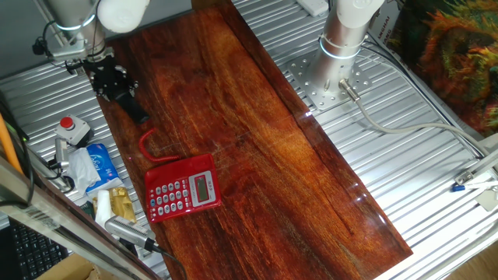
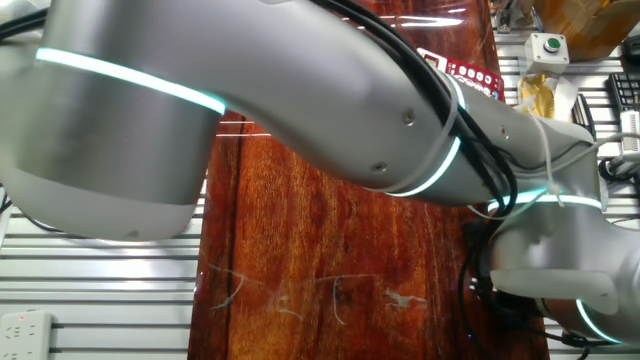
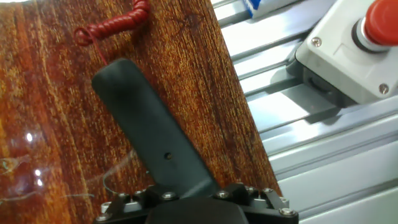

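In exterior view 1 the red desk phone (image 1: 183, 188) lies on the dark wooden board, with its keypad and display facing up. From it a red coiled cord (image 1: 148, 149) runs towards the black handset (image 1: 133, 107). My gripper (image 1: 117, 84) is over the handset's far end, at the board's left edge. In the wrist view the handset (image 3: 149, 127) slants from upper left down under the gripper, its near end hidden there. The fingertips are hidden, so I cannot tell whether they grip the handset.
An emergency-stop box (image 1: 71, 130), a blue-and-white tissue pack (image 1: 96, 168) and a yellow packet (image 1: 120, 204) stand left of the wooden board (image 1: 264, 140). My arm's base (image 1: 331, 82) is on the slatted table at right. The board's middle is clear.
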